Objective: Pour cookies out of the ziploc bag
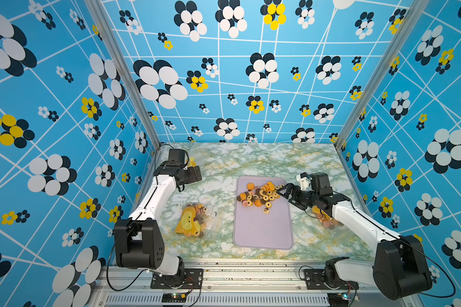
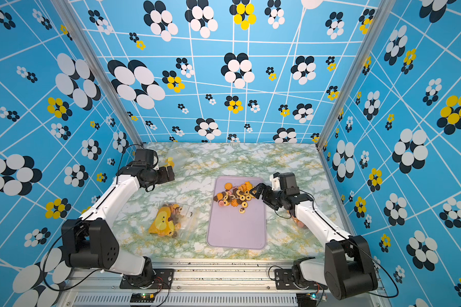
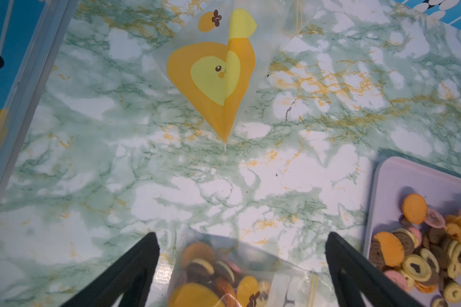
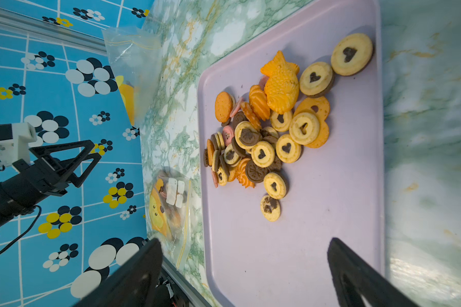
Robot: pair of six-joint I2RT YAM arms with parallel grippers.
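Loose cookies (image 4: 263, 153) lie heaped over the far half of the lilac tray (image 1: 263, 230). An empty-looking chick-print bag (image 3: 212, 71) rests on the marble at the back left, partly behind my left arm in the top left view. Above the left side of the table my left gripper stands open, nothing between its fingers. A filled ziploc bag (image 1: 194, 220) lies front left, its cookies showing through the clear part. My right gripper hangs open over the tray's right edge, empty.
Another bag with cookies (image 1: 325, 219) lies right of the tray, mostly hidden under my right arm. Bare marble (image 1: 220, 163) spreads behind the tray and between it and the left bags. Patterned walls close in the sides and back.
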